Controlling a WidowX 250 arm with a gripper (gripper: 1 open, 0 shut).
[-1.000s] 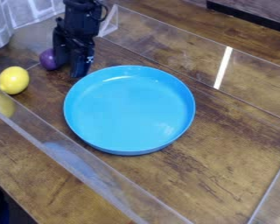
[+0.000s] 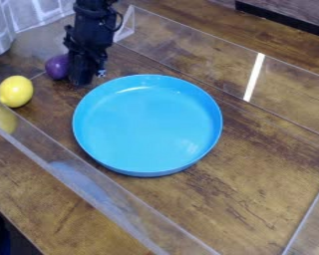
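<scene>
The black gripper (image 2: 83, 70) reaches down at the upper left, its fingers low beside a purple eggplant-like object (image 2: 57, 67), just to that object's right. The fingers look close together, but they are dark and small, and anything between them cannot be made out. A yellow lemon-like object (image 2: 15, 91) lies nearer the front left. A large light-blue plate (image 2: 148, 149) rests on the wooden tabletop, right of and in front of the gripper.
Clear panels edge the wooden surface (image 2: 249, 169) along the left and right. A white object (image 2: 9, 25) stands at the top left corner. The wood right of the plate is bare.
The gripper has shifted very slightly over the last second, and more of the purple object shows now. The plate and yellow object are unmoved.
</scene>
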